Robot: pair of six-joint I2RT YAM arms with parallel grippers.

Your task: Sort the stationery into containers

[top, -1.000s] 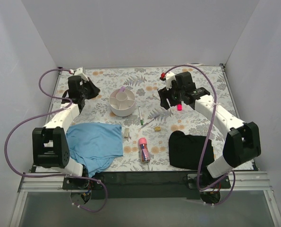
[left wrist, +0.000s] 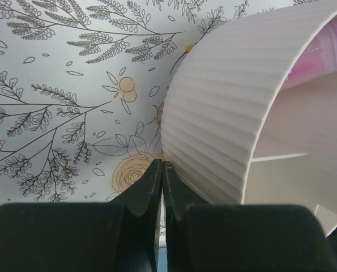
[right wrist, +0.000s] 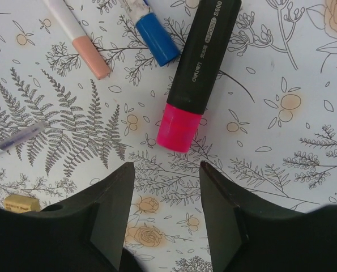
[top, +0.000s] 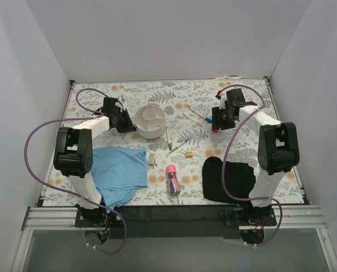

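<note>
My left gripper is shut, nothing showing between its fingers, its tips against or very near the outer wall of the round white divided container (left wrist: pixel 213 107). Inside that container (top: pixel 150 134) a pink-purple item (left wrist: pixel 315 59) shows. My right gripper stands open above the table. Just beyond its fingertips lies a black marker with a pink cap (right wrist: pixel 193 73), apart from the fingers. To its left are a blue-ended pen (right wrist: pixel 157 39) and a white pen with a pinkish end (right wrist: pixel 80 42). A thin clear pen (top: pixel 179 147) and a green-and-white pen (top: pixel 169 139) lie mid-table.
A yellow block (top: pixel 188 154), a beige block (top: pixel 152 159) and a pink cylindrical can (top: pixel 173 180) stand or lie nearer the front. Blue cloth (top: pixel 120 170) covers the front left, black cloth (top: pixel 227 180) the front right. The back of the table is largely clear.
My left gripper has come down and right to the container, which has shifted slightly right. My right gripper has moved right from over the pens to the black marker.
</note>
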